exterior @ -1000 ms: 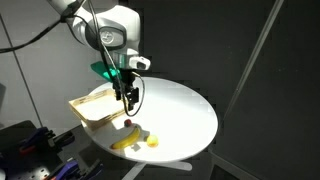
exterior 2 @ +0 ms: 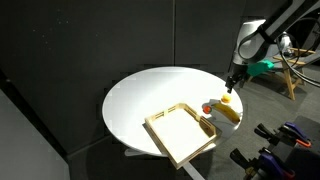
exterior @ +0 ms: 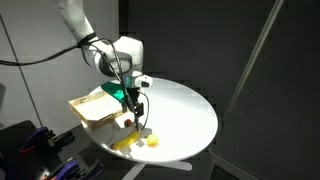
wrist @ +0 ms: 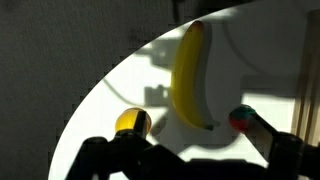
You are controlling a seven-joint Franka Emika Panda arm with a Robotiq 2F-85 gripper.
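Note:
On the white round table a yellow banana [exterior: 126,141] lies near the front edge, with a round yellow fruit [exterior: 152,140] to its right. A small red round object [exterior 2: 206,108] sits between the banana and the tray. From the wrist view, the banana [wrist: 186,76] stretches away ahead of my gripper. The yellow fruit [wrist: 127,119] and the red object [wrist: 239,117] appear beside the left and right fingers, each partly hidden. My gripper [exterior: 137,121] is open above the table, apart from the banana, and holds nothing.
A shallow light wooden tray [exterior 2: 180,133] stands on the table beside the fruit and looks empty. The wide far part of the white table [exterior 2: 130,90] is clear. The near table edge lies close to the banana.
My arm has come down toward the table, bringing the gripper lower and nearer the banana. The fruit, the red object and the tray have stayed in place.

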